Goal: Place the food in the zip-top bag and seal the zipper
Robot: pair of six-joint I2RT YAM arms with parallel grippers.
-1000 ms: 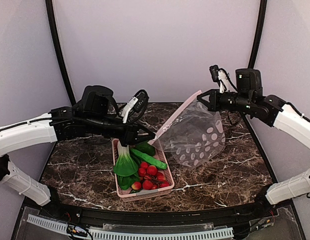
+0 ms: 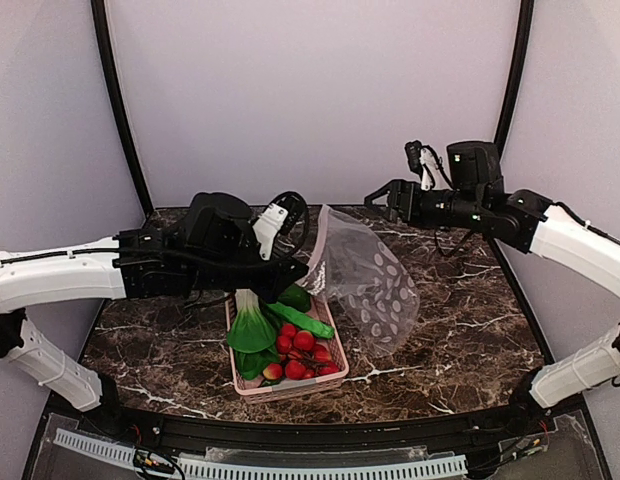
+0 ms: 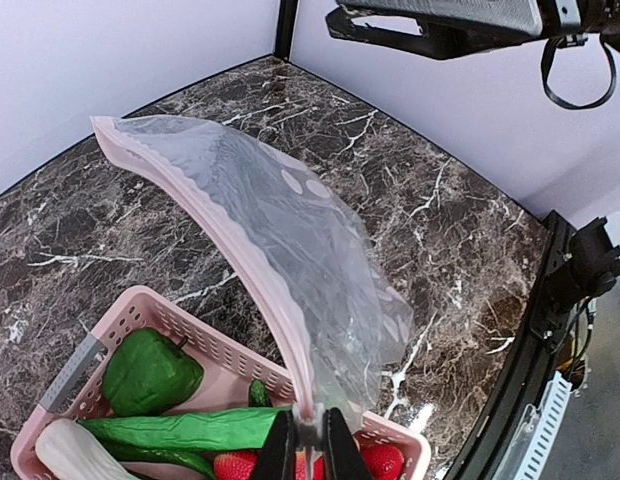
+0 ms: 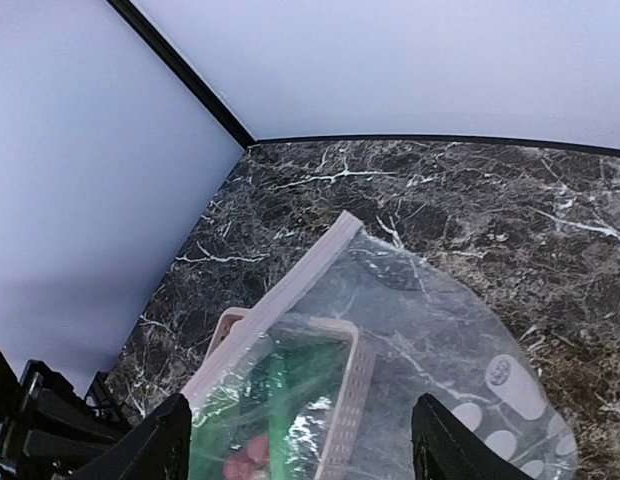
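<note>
A clear zip top bag (image 2: 365, 275) with a pink top strip and pale oval dots hangs from my left gripper (image 2: 302, 272), which is shut on one end of the strip. In the left wrist view the strip (image 3: 225, 235) curves up and away from the fingertips, its far end free. My right gripper is open, with no part of the bag gripped; in the top view it stands right of the strip's free end. The pink basket (image 2: 290, 390) below holds leafy greens (image 2: 252, 330), a long green vegetable (image 2: 305, 322), a green pepper (image 3: 150, 370) and several red tomatoes (image 2: 295, 369).
Dark marbled table (image 2: 445, 360) is bare to the right and behind the basket. Walls stand at the back and both sides. The bag's hanging body partly covers the basket in the right wrist view.
The strip's right end has come out of my right gripper, which has opened, and swung left toward the left gripper. The left gripper has shifted slightly. The basket has stayed put.
</note>
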